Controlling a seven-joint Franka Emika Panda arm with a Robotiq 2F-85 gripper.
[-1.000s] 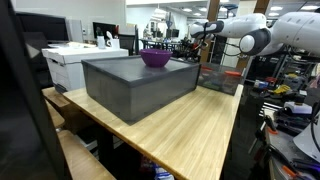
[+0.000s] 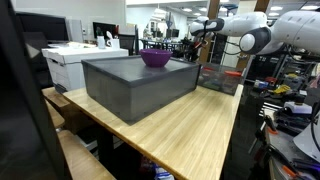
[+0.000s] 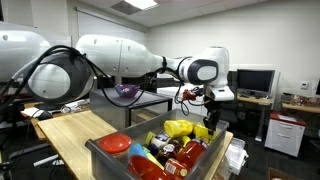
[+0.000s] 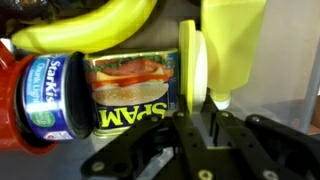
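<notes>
In the wrist view my gripper is shut on a narrow yellow-and-white block [image 4: 194, 66], which points up and away from the fingers. Right beside it lies a yellow bottle [image 4: 231, 45] with a pale tip. A SPAM can [image 4: 133, 91] is just left of the block, and a blue StarKist can [image 4: 45, 97] sits farther left. Exterior view 2 shows the arm's end above the far right part of a grey bin [image 3: 122, 176]; the fingers are hard to make out there. Whether the block touches the things around it, I cannot tell.
A banana lies above the cans in the wrist view. The bin also holds a red plate [image 3: 114, 143] and several red and yellow items. A purple bowl [image 2: 155, 58] rests on top of a grey box in exterior view 1. Bare wooden table [image 2: 180, 138] lies in front.
</notes>
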